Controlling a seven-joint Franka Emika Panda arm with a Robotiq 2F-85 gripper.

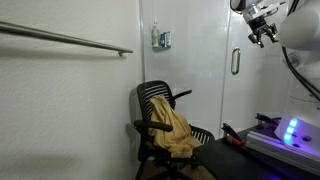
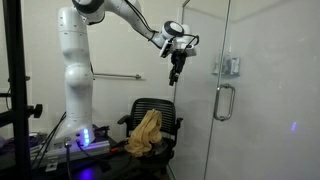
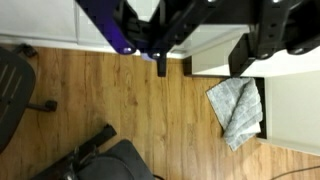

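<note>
High at the right of the first exterior view, my gripper [image 1: 263,42] hangs in the air near the white wall. The second exterior view shows the same gripper [image 2: 174,78] pointing down, above and behind the chair. Its two dark fingers stand apart in the wrist view, the gripper being open with wooden floor, a white edge, a grey cloth and parts of black chairs visible beyond. A black mesh chair [image 2: 152,110] stands well below, with a tan cloth [image 2: 146,132] draped over its seat. Nothing touches the fingers.
A glass door with a metal handle [image 2: 224,102] stands right of the arm. Bottles sit on a wall shelf [image 1: 161,44]. A metal rail [image 1: 70,40] runs along the left wall. In the wrist view a grey cloth [image 3: 236,108] lies on the wooden floor [image 3: 170,125].
</note>
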